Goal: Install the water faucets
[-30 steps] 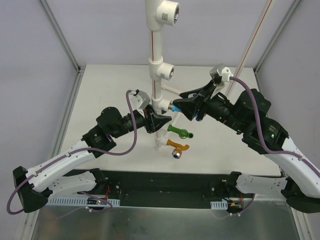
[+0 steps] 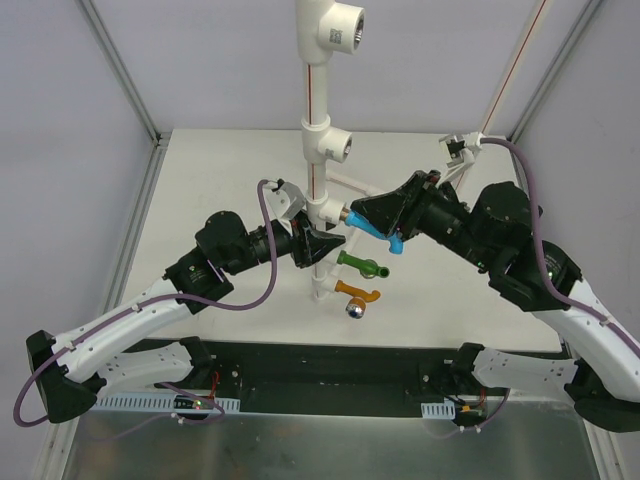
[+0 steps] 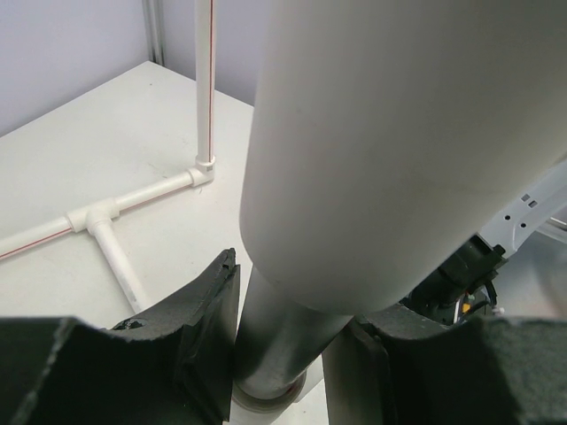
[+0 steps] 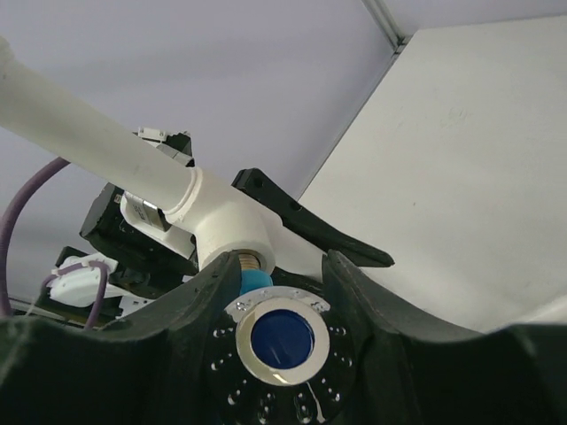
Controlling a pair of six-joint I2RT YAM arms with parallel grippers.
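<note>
The blue faucet (image 2: pixel 371 226) meets the side outlet (image 2: pixel 333 211) of the white upright pipe, and a bit of brass thread (image 4: pixel 249 261) shows between them. My right gripper (image 2: pixel 375 212) is shut on this faucet; its round chrome knob with a blue centre (image 4: pixel 282 339) faces the right wrist camera between the fingers. Lower down, my left gripper is shut around the white pipe (image 3: pixel 288 341), one finger on either side. A green faucet (image 2: pixel 362 264) and an orange faucet (image 2: pixel 357 292) sit in the lower outlets.
Two empty outlets, a middle one (image 2: pixel 335 145) and a top one (image 2: pixel 341 28), stick out from the pipe above the blue faucet. Thinner white piping (image 3: pixel 151 190) runs over the white board (image 2: pixel 220 165) behind. Open board lies to both sides.
My right gripper has rotated about the blue faucet, and the faucet's spout has swung from behind the fingers to a clearer view at the lower right. The left gripper stays nearly still on the pipe.
</note>
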